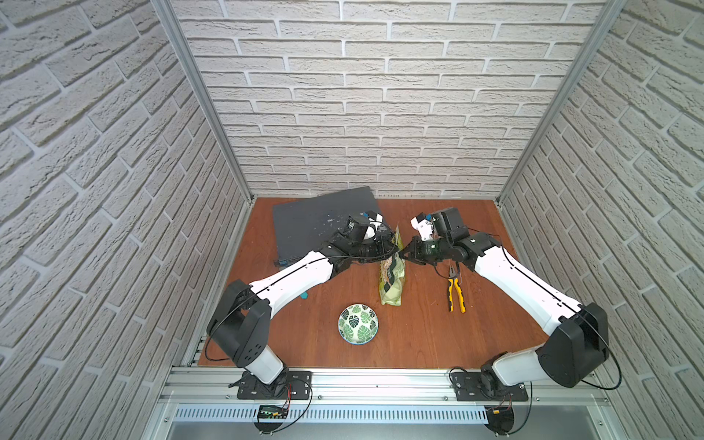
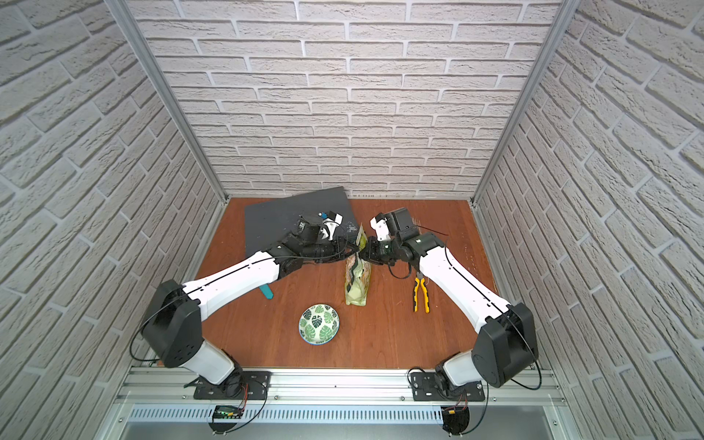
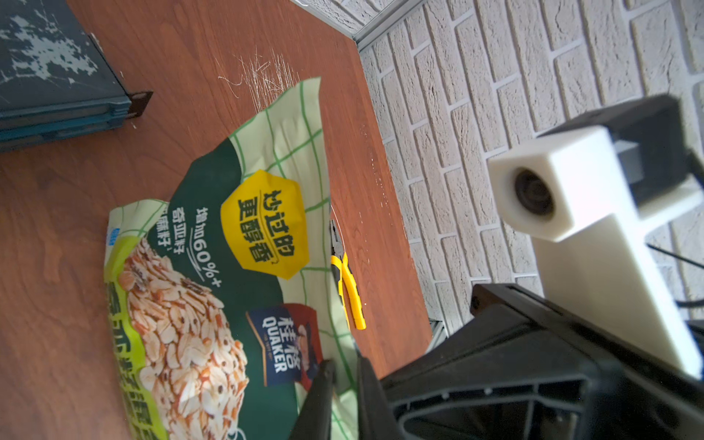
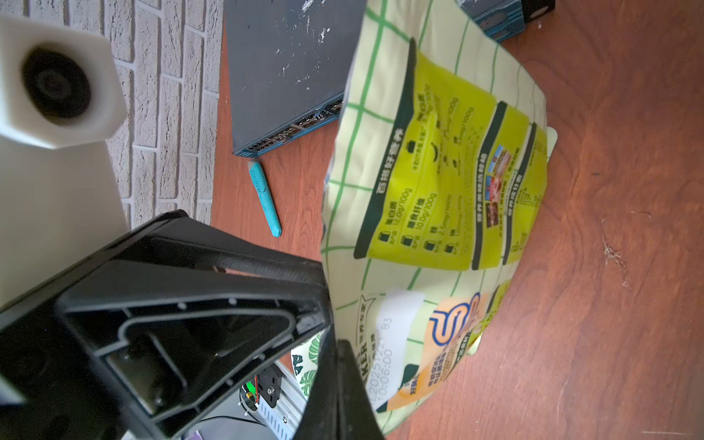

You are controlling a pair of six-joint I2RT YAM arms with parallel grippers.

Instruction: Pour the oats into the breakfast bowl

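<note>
A green Quaker oat bag stands upright mid-table, also filling both wrist views. Both grippers meet at its upper part. My left gripper has its fingertips at the bag's edge, part open; whether they grip it is unclear. My right gripper is shut, its fingertips against the bag's edge; a thin pinch cannot be made out. The breakfast bowl, white with green leaves, lies in front, left of the bag.
A dark grey flat box covers the back left. A teal tool lies left. Yellow-handled pliers lie right of the bag. The front right of the table is clear.
</note>
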